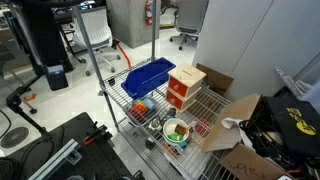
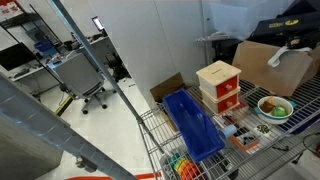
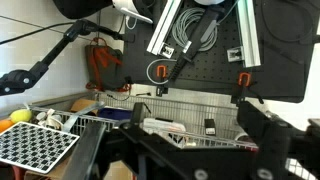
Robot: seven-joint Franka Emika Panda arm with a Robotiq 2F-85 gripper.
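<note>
My gripper is open in the wrist view, its dark, blurred fingers wide apart at the bottom edge, with no object visible between them. In exterior view 1 the black arm (image 1: 50, 45) stands at the upper left, away from the rack's objects. On the wire rack are a blue bin (image 2: 193, 124), a small wooden drawer box (image 2: 220, 85) with orange-red fronts, and a white-green bowl (image 2: 274, 108) with small items inside. Colourful toys (image 2: 184, 166) lie beside the bin.
Open cardboard boxes (image 1: 232, 125) and a black bag (image 1: 295, 122) crowd the rack's right side. A dark table (image 3: 285, 75) holds a coiled cable (image 3: 195, 30) and metal rails. A vertical post (image 1: 104, 70) rises by the rack.
</note>
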